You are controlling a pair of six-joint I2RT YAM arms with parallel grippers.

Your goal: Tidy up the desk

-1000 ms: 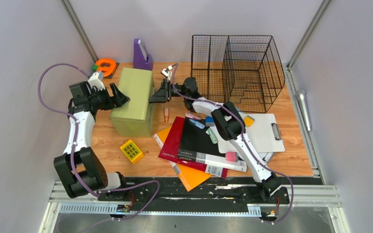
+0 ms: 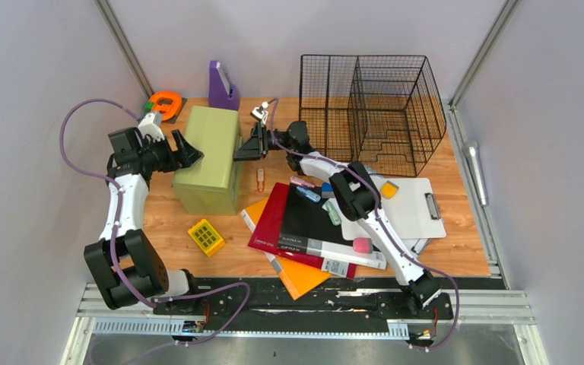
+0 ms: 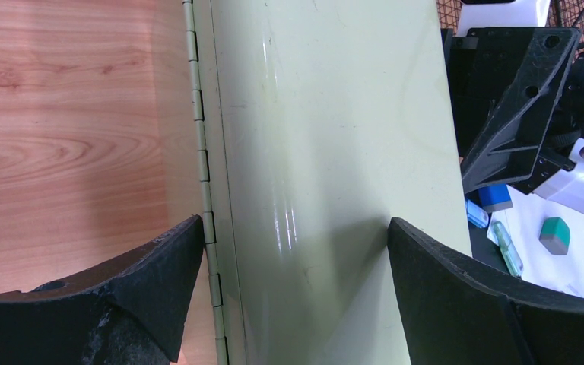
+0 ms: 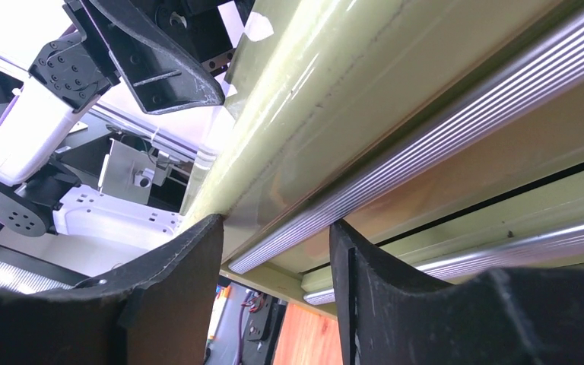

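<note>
A glossy pale-green cabinet (image 2: 214,141) stands at the left of the desk, with metal-edged drawers (image 4: 426,137) on its right side. At the cabinet's left upper edge, my left gripper (image 2: 188,148) is open. Its fingers (image 3: 441,281) spread over the smooth top. My right gripper (image 2: 243,152) is at the drawer side, its fingers (image 4: 190,266) apart with a ridged metal drawer strip (image 4: 296,232) running behind the gap; whether they touch it is unclear. Red (image 2: 268,222), black (image 2: 304,217) and orange folders (image 2: 300,280) overlap at front centre, with several markers (image 2: 308,194) on and near them.
Behind the right arm stands a black wire rack (image 2: 372,114). A white clipboard (image 2: 411,213) lies at the right. A yellow basket (image 2: 207,237) sits before the cabinet; behind are a purple holder (image 2: 223,91) and an orange tape dispenser (image 2: 166,105).
The right arm has shifted very slightly, its elbow a little to the left. The cabinet, the left arm and the desk items look unmoved.
</note>
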